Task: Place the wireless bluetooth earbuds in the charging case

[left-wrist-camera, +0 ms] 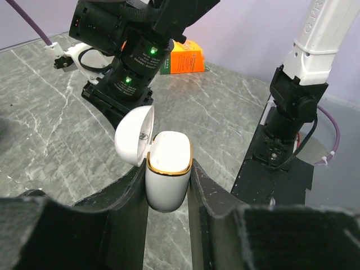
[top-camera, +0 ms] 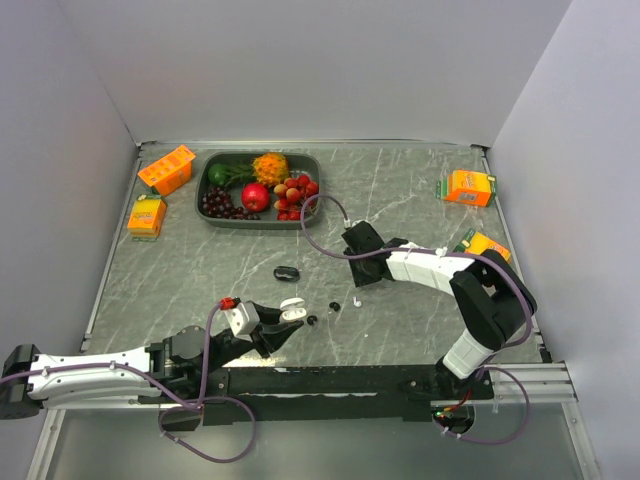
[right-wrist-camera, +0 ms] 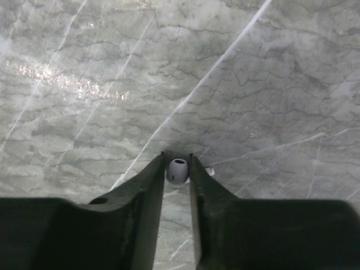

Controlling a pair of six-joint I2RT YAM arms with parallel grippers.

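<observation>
In the left wrist view my left gripper is shut on the white charging case, whose lid stands open. In the right wrist view my right gripper is raised above the table with its fingertips either side of a white earbud. In the top view another white earbud and small black pieces lie between the grippers on the table.
A dark tray of fruit sits at the back left. Orange boxes stand along both sides. A small black case lies mid-table.
</observation>
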